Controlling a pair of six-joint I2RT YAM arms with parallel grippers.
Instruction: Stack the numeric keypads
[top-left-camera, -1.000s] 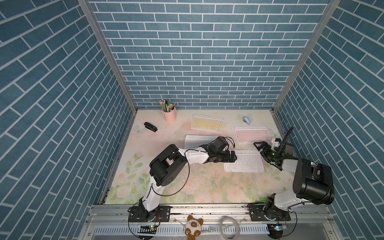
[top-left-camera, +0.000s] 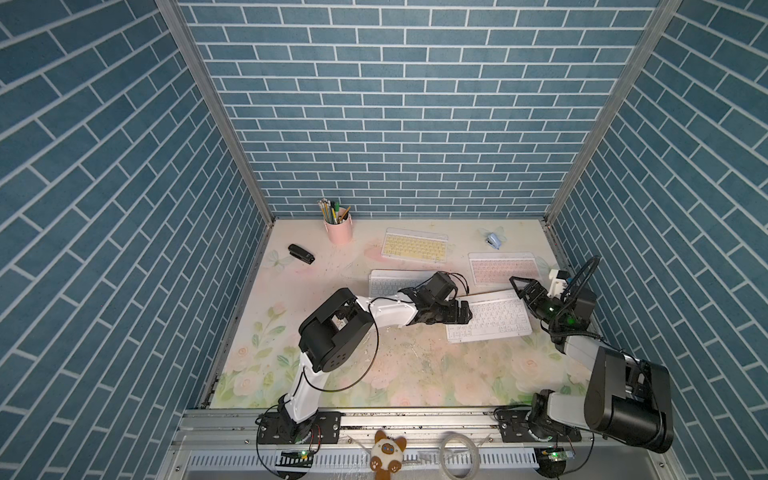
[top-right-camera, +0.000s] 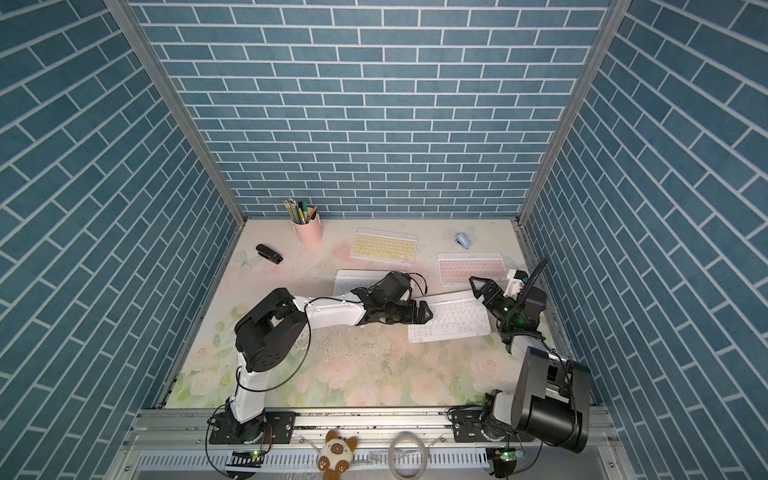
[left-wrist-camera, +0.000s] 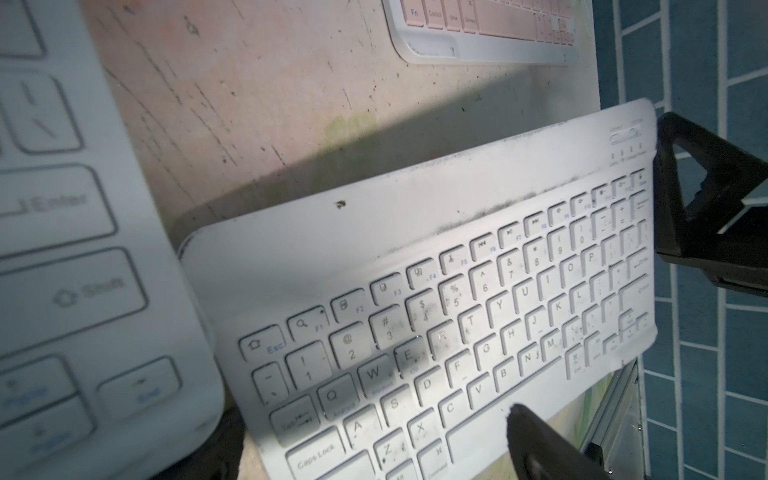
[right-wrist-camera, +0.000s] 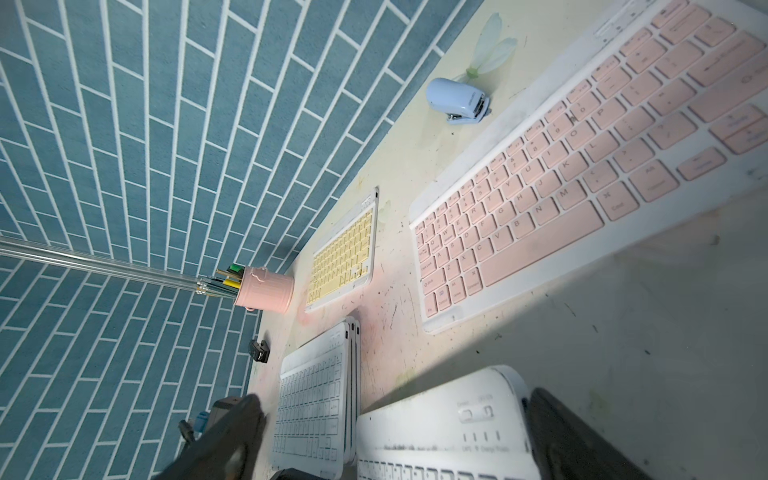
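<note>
A white keyboard (top-left-camera: 488, 320) lies askew at front right. Left of and behind it, white keyboards (right-wrist-camera: 312, 392) are stacked, partly hidden by my left arm. My left gripper (top-left-camera: 459, 312) is over the askew keyboard's left end; the left wrist view shows its fingertips apart and blurred, and whether it holds the edge I cannot tell. My right gripper (top-left-camera: 524, 288) is open at that keyboard's back right corner, which sits between its fingers in the right wrist view.
A pink keyboard (top-left-camera: 502, 268) lies behind, a yellow one (top-left-camera: 414, 246) at the back middle. A blue stapler (top-left-camera: 493, 240), pink pen cup (top-left-camera: 338, 230) and black stapler (top-left-camera: 301, 253) stand toward the back. The front table is otherwise clear.
The right end of the front keyboard has shifted back or up, tilting it in view. My right gripper has moved slightly with it; the left arm stays still.
</note>
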